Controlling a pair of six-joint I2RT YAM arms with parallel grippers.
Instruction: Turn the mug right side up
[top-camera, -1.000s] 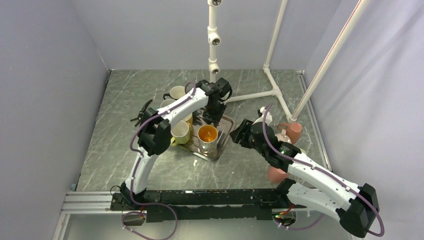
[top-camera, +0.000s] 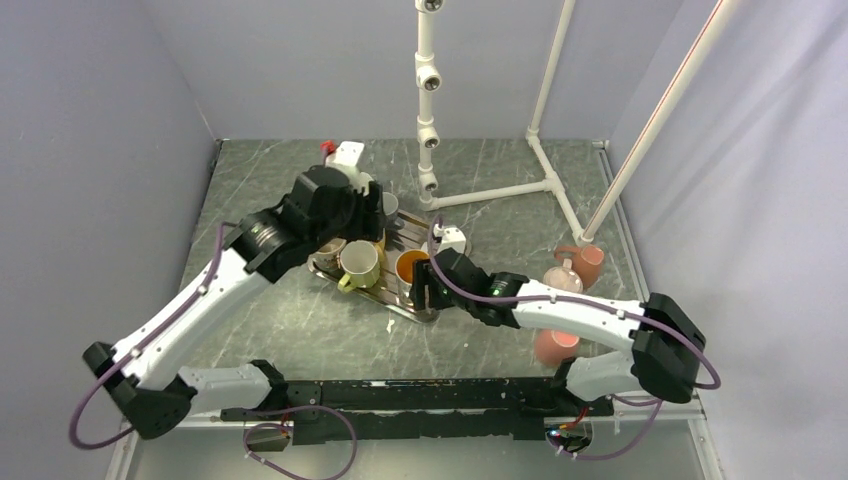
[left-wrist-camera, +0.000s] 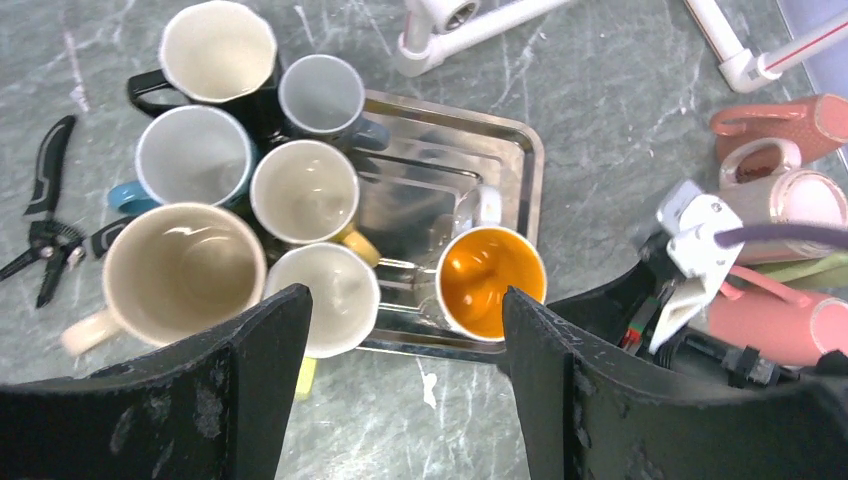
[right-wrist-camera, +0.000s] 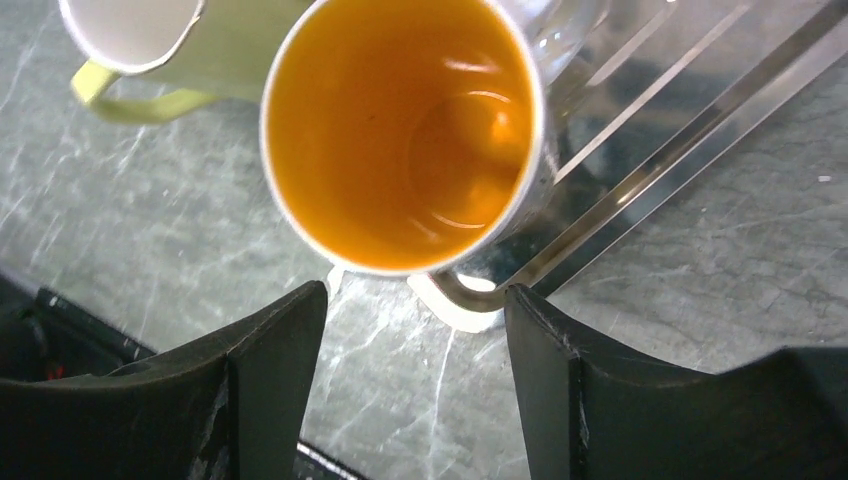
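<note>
A mug with an orange inside (left-wrist-camera: 490, 280) stands rim up at the right end of a metal tray (left-wrist-camera: 513, 160). My right gripper is open just over its rim, with the orange interior (right-wrist-camera: 400, 130) filling much of the right wrist view. My left gripper hangs open high above the tray's mugs, nothing between its fingers. The tray also holds several other mugs, among them a yellow-green one (top-camera: 357, 262) and a yellow one with a white inside.
Pink and other mugs (top-camera: 555, 343) lie at the right. Pruners (left-wrist-camera: 45, 245) lie left of the tray. White pipes (top-camera: 480, 196) frame the back. The front left of the table is clear.
My left arm has risen and swung left, away from the tray's back right. My right gripper has moved left onto the orange-lined mug.
</note>
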